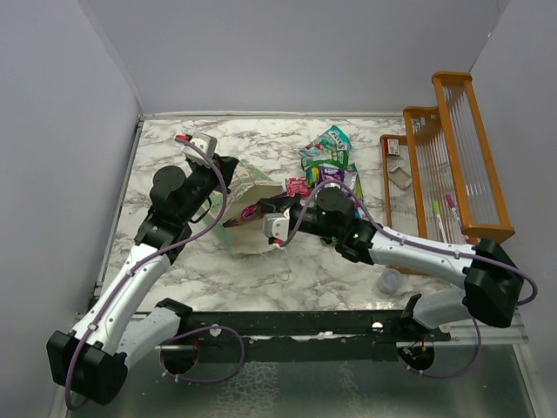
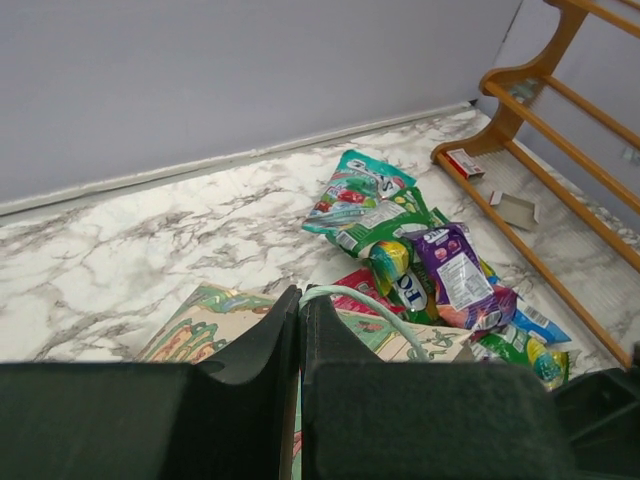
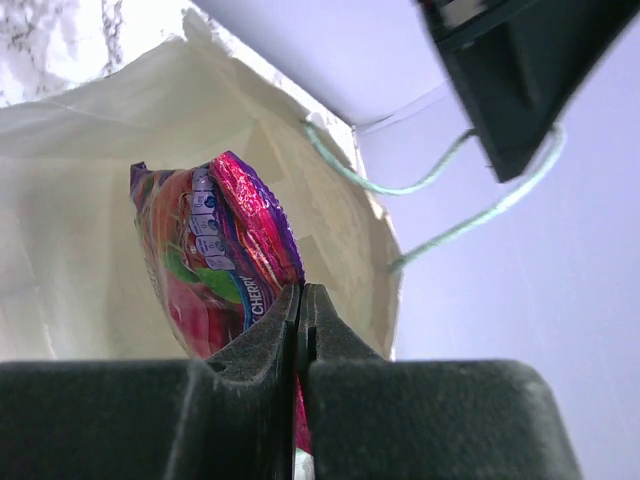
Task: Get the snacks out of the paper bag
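The paper bag [image 1: 252,242] lies on its side with its mouth facing right, its printed side [image 2: 225,315] showing in the left wrist view. My left gripper is shut on the bag's pale green cord handle [image 2: 372,305] above the upper edge. At the bag's mouth, my right gripper is shut on a dark red cherry snack packet [image 3: 205,250], its thin edge pinched at the fingertips. Much of this packet is in front of the bag's pale inside. Outside, snack packets [image 1: 331,178] are heaped to the right, partly covered by the right arm.
A wooden rack [image 1: 470,157] stands at the right with small boxes in it. A clear plastic cup [image 1: 390,280] sits near the front edge. Bare marble tabletop [image 1: 335,283] shows in front, below the right arm.
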